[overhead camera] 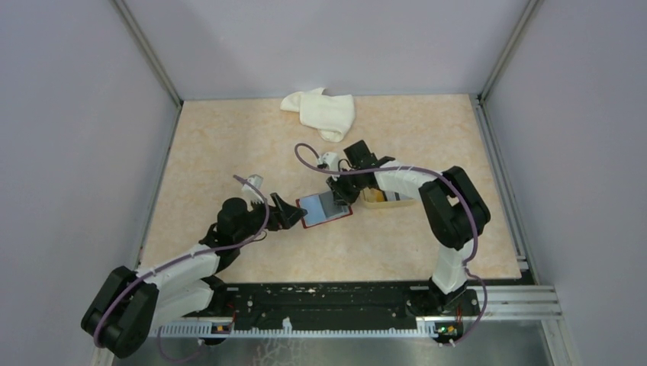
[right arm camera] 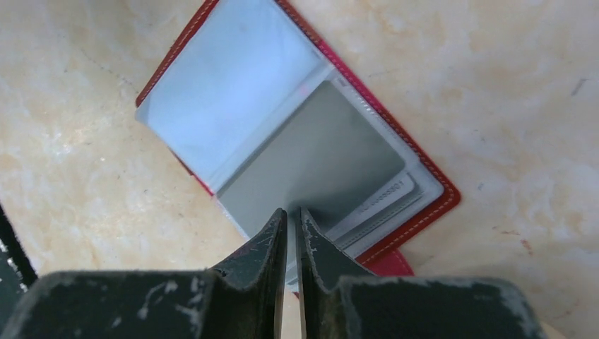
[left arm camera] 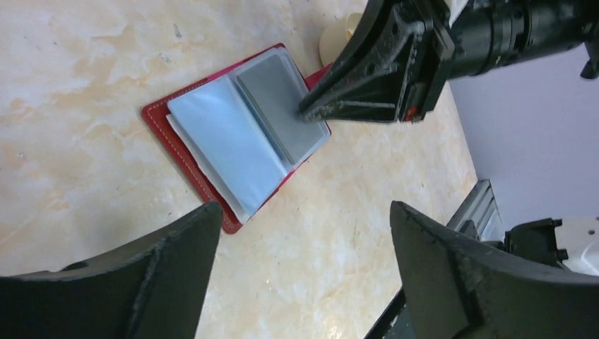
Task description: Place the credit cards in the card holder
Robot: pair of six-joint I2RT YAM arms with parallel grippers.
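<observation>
The open red card holder [overhead camera: 312,212] lies mid-table, with a light-blue sleeve page [right arm camera: 226,92] and a grey page [right arm camera: 311,152]. My right gripper is over the grey page's lower edge, its fingertips nearly closed; what is between them is hard to see. My left gripper stands open, left of the holder in the top view, with nothing between its fingers.
A beige container [overhead camera: 397,203] with cards sits right of the holder, partly under the right arm. A white cloth [overhead camera: 324,114] lies at the back. The front and left of the table are clear.
</observation>
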